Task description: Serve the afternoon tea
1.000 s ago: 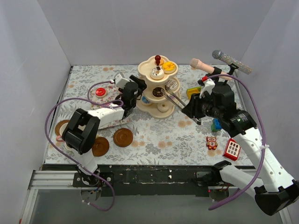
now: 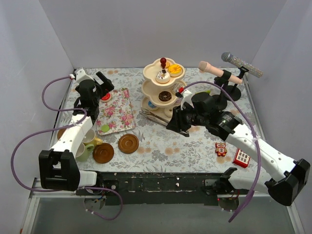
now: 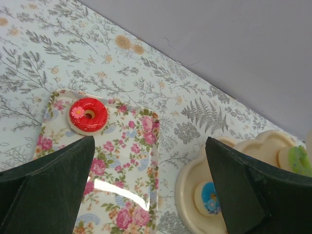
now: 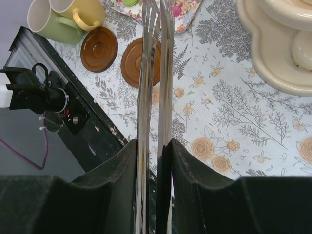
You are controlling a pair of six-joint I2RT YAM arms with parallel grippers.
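Note:
A white three-tier stand holds several pastries. A flowered tray carries a red donut and, in the top view, a small green disc. My left gripper stands open above the tray's upper left, nothing between its fingers. My right gripper holds long metal tongs, reaching leftward just in front of the stand; its fingers sit close around their handles.
Mugs and brown saucers lie at the left. Toy pieces are at the right, and microphone-like objects stand at the back right. The front middle of the table is clear.
My left gripper has moved left, away from the stand. My right gripper has moved left and forward with the tongs, which now lie lower in the top view, away from the middle tier.

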